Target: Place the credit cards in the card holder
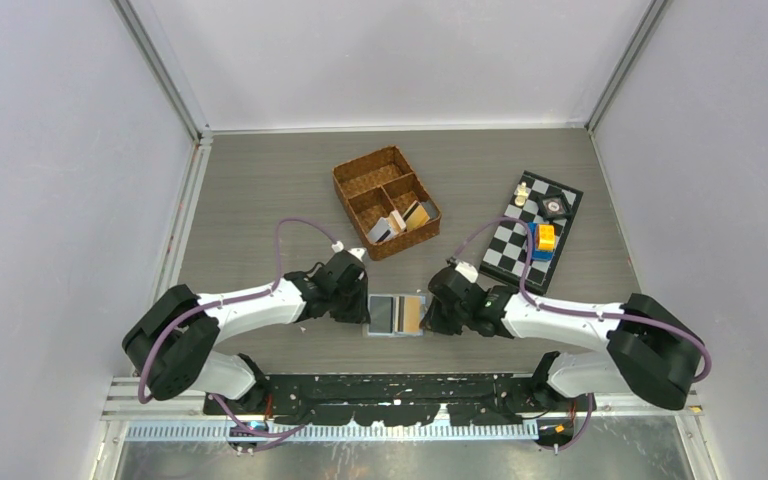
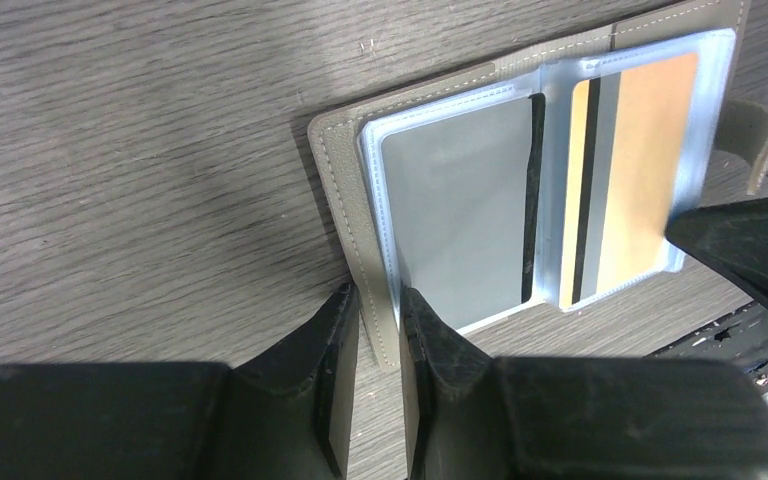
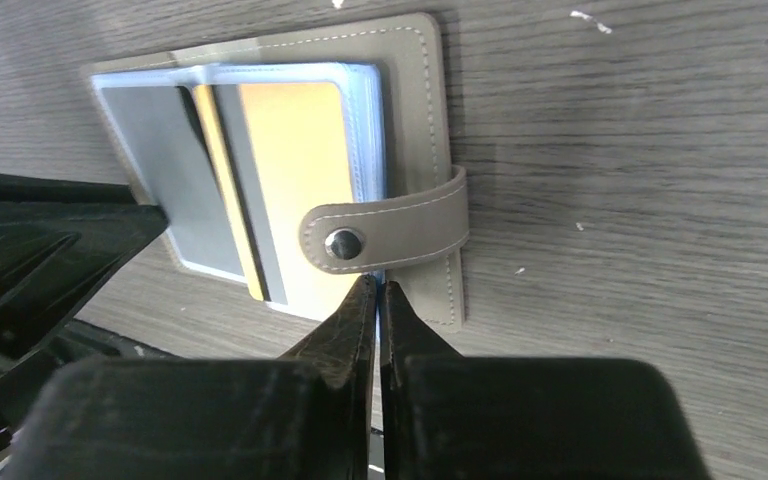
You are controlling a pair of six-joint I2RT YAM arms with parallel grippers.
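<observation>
The card holder lies spread on the table between my two arms. It has a grey-brown cover and clear sleeves with blue edges. In the left wrist view, a grey card fills one sleeve, and an orange striped card the other. My left gripper is shut on the cover's edge beside the grey card. At the opposite end, my right gripper has its fingertips close together by the blue sleeve edge, just below the snap strap. What lies between those tips is hard to see.
Beyond the holder, a wicker basket has several cards in two of its compartments. A chessboard bearing small objects stands at the right. Bare table extends at the left.
</observation>
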